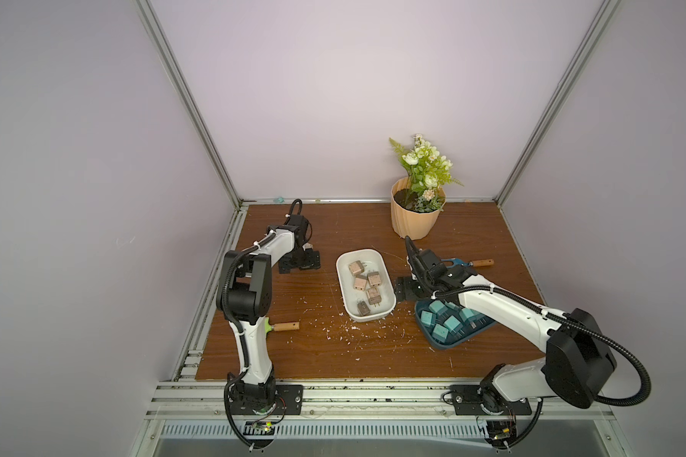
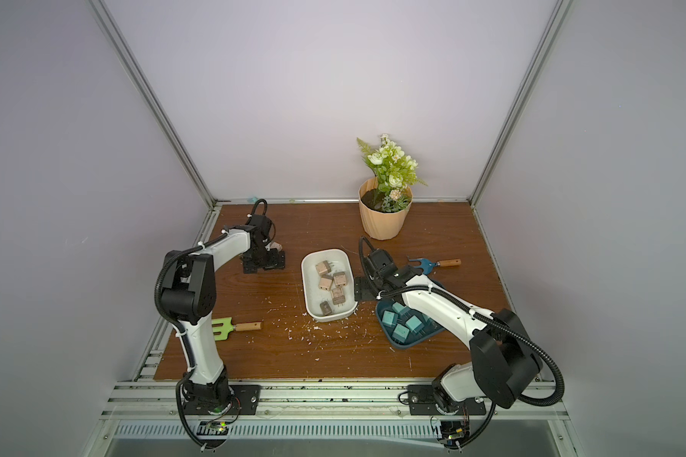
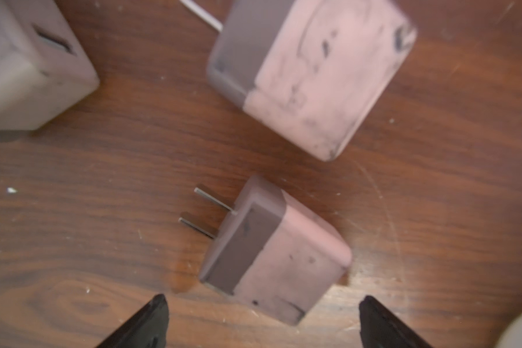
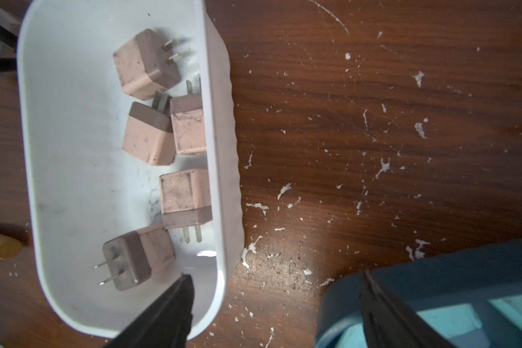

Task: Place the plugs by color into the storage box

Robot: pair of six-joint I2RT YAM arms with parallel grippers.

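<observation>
In the left wrist view a pink plug (image 3: 290, 249) with a grey-brown prong end lies on the table, between and just ahead of the left gripper's (image 3: 261, 319) spread fingers. A second pink plug (image 3: 330, 75) and part of a paler one (image 3: 29, 75) are beyond it. The white box (image 2: 305, 282) at the table's middle holds several pink plugs (image 4: 150, 133). Several teal plugs (image 1: 439, 333) lie in the dark blue box (image 1: 428, 340), partly hidden under the right arm. Between the two boxes hovers my right gripper, its fingers apart and nothing between them.
A potted plant (image 1: 414, 221) stands at the back. A green fork with a wooden handle (image 2: 247, 326) lies at front left, a blue one (image 2: 425, 264) at right. White flakes litter the table between the boxes.
</observation>
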